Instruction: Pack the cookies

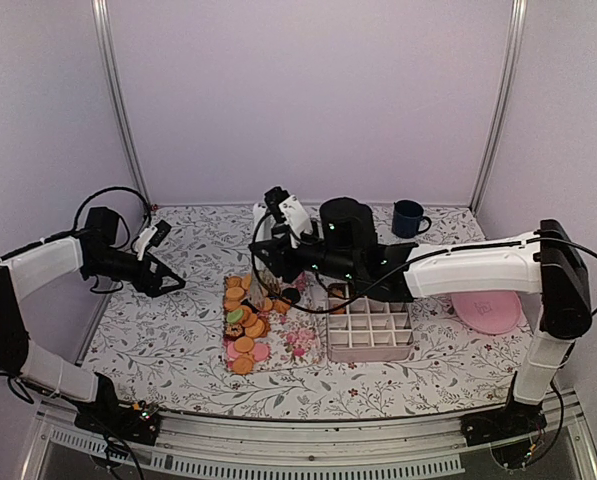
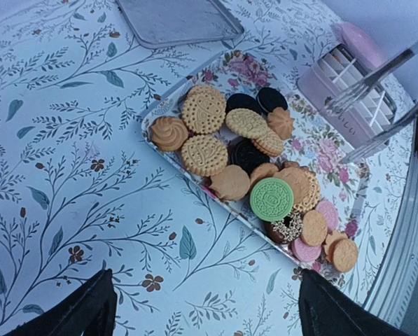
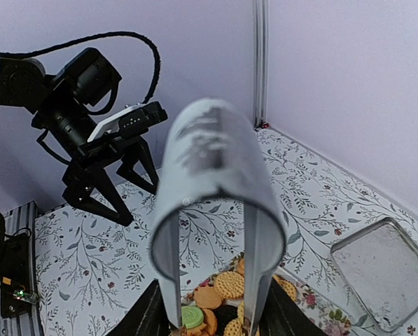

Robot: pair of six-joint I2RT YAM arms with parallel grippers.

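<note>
Cookies of several kinds lie in a heap on the left part of the floral tray [image 1: 303, 350], among them a green round one [image 2: 272, 199] and an orange swirl [image 2: 169, 133]. Above the heap's back end is my right gripper, its fingers set around U-shaped tongs [image 3: 209, 133], whose two arms stand apart. Nothing sits between the tong tips. The pink divided box [image 1: 368, 353] stands right of the tray; a cookie [image 1: 336, 290] shows in a back left compartment, and my right arm hides other back ones. My left gripper is open and empty, left of the tray.
A grey metal tray [image 3: 387, 273] lies behind the cookies. At the back right stands a dark blue mug [image 1: 408, 218], with a pink lid-like piece [image 1: 488, 311] right of the box. Bare floral tabletop surrounds my left gripper.
</note>
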